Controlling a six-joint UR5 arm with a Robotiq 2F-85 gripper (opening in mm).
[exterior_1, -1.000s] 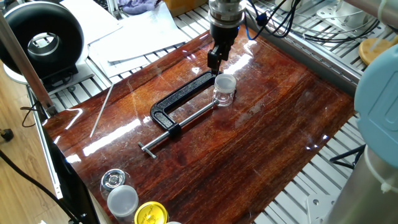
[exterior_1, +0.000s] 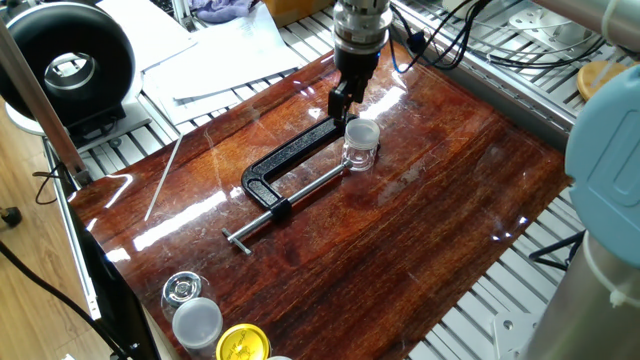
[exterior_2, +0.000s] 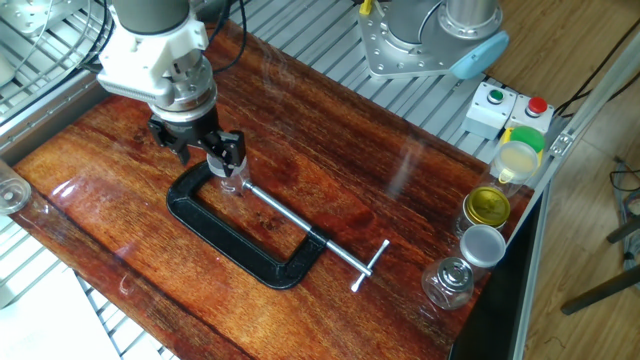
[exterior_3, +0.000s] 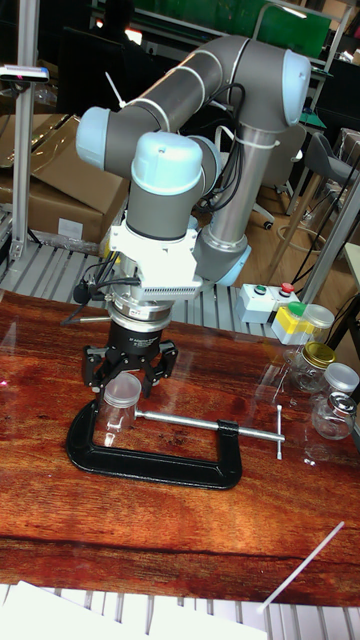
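Note:
A clear jar with a frosted white lid (exterior_1: 362, 133) stands upright on the brown table, within the frame of a black C-clamp (exterior_1: 268, 170) lying flat. The clamp's steel screw (exterior_2: 288, 214) reaches up to the jar's side; whether it touches the glass I cannot tell. My gripper (exterior_3: 126, 382) points down just behind the jar, its dark fingers (exterior_3: 164, 361) spread wide, and stands open. No grasped object shows between them. In exterior view 2 one finger (exterior_2: 234, 150) overlaps the jar's lid (exterior_2: 222, 168), so contact is unclear there.
Several lidded jars stand along one table edge, among them a gold-lidded one (exterior_1: 243, 343) and a white-lidded one (exterior_1: 197, 322). A thin white rod (exterior_1: 163, 178) lies near another edge. Much of the wooden tabletop (exterior_1: 430, 200) is bare.
My gripper has shifted very slightly, a little to the left in exterior view 1 over the last second. The lidded jar and clamp have stayed in place.

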